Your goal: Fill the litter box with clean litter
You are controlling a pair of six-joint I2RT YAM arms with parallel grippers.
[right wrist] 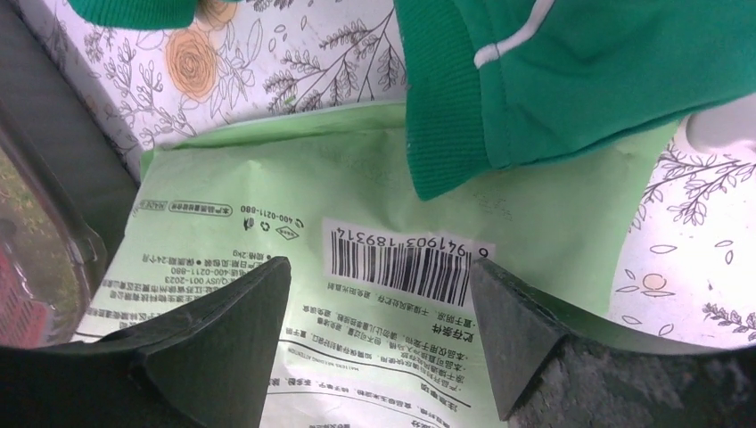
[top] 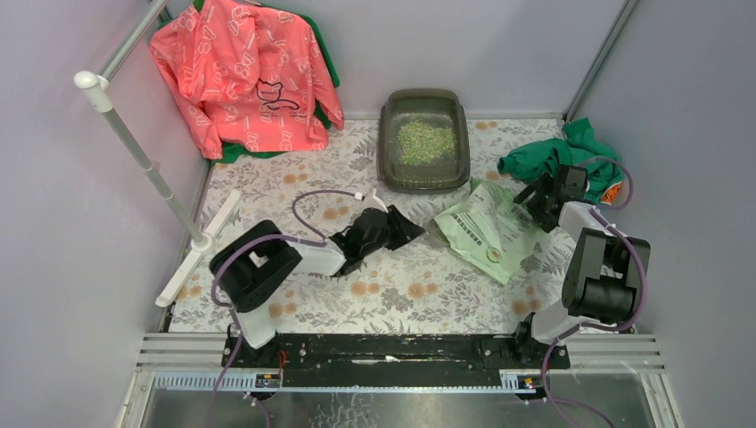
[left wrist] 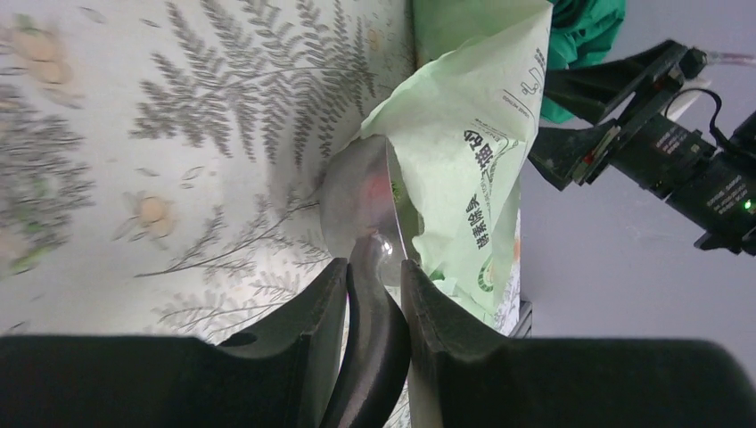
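Observation:
A green litter bag lies right of centre, below the grey litter box, which holds a patch of pale green granules. At the bag's left end a translucent scoop reaches into the opening; my left gripper is shut on its dark handle. My right gripper stands part open above the bag's right end, with the printed barcode between and beyond its fingers in the right wrist view and no grip on the bag visible.
A green garment lies at the back right, reaching over the bag's edge in the right wrist view. A pink garment hangs at the back left beside a white stand. The front-middle table is clear.

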